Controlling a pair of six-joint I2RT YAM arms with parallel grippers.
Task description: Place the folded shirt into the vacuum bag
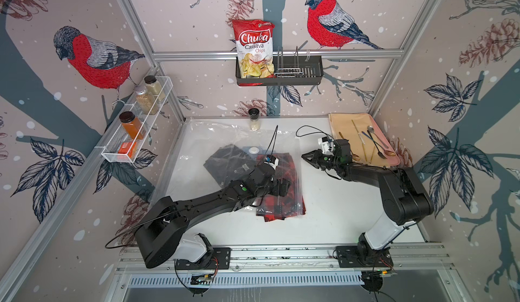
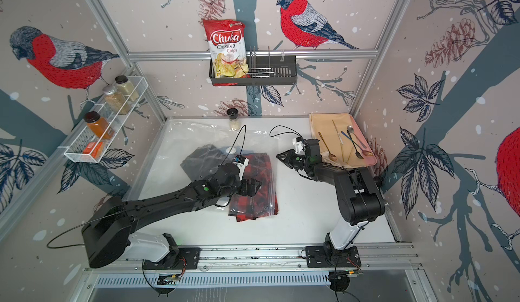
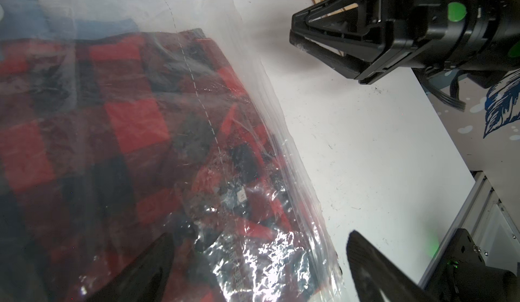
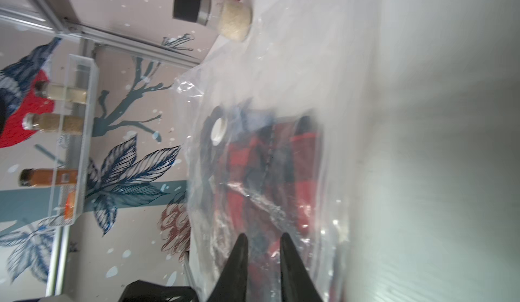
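A red-and-black plaid folded shirt (image 1: 295,193) lies under the clear film of the vacuum bag (image 1: 189,139), its lower edge sticking out past the bag's near edge. Beside it, dark grey cloth (image 1: 224,161) and a bit of blue cloth (image 3: 103,28) also show through the film. Over the shirt's right half, my left gripper is open, its fingers wide apart above the glossy film. To the right of the bag's right edge, my right gripper points left; a narrow gap stands between its fingertips, with nothing seen gripped.
A salt-like shaker (image 1: 254,119) stands at the bag's far edge. At the back right, a tray (image 1: 341,122) holds wooden and metal utensils. White table (image 1: 341,210) is clear right of the bag. A wire shelf (image 1: 116,147) with jars hangs on the left wall.
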